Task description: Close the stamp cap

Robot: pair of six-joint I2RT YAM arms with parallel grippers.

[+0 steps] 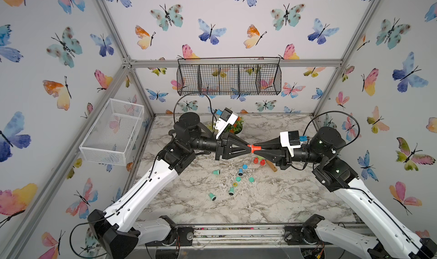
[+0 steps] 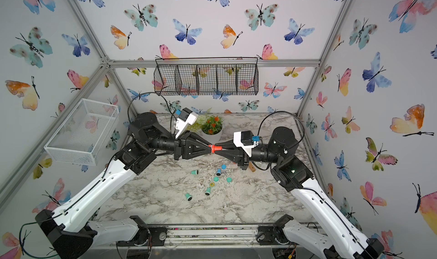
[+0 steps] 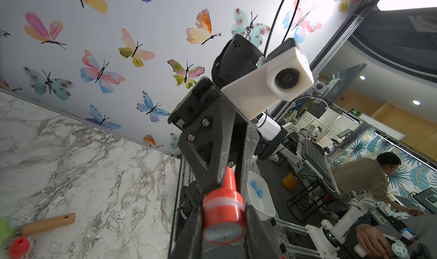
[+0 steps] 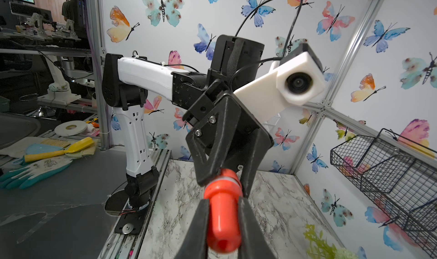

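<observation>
The red stamp body (image 4: 223, 220) is between the fingers of my right gripper (image 1: 262, 149), which is shut on it with its rounded end facing the right wrist camera. My left gripper (image 1: 249, 149) is shut on the red stamp cap (image 3: 224, 222), whose round end faces the left wrist camera. Cap and body lie end to end in one line, high over the table. A thin pale band (image 3: 223, 202) shows where they meet; whether the cap is fully seated cannot be told. In the top right view the red pair (image 2: 215, 148) bridges both grippers.
Below, several green and blue stamp parts (image 1: 231, 190) lie loose on the marble table (image 1: 182, 209). Two red pieces (image 1: 262, 162) sit near a wooden-handled tool (image 3: 49, 224). A flower pot (image 2: 212, 126) stands behind the arms. A wire basket (image 1: 229, 79) hangs at the back.
</observation>
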